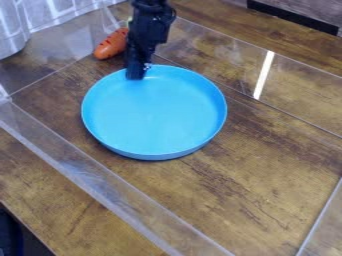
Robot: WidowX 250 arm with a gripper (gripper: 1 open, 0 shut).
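A large blue round tray (pixel 154 115) lies on the wooden table. At its far rim my dark gripper (pixel 136 70) reaches down, shut; whether anything thin is between its fingertips is too small to tell. An orange carrot-like toy (pixel 110 44) lies behind and left of the gripper, with something green partly hidden behind the arm.
Clear plastic panels border the work area on the left and right. The wooden table (pixel 254 190) is bare to the right and in front of the tray. A dark grille (pixel 311 10) is at the back right corner.
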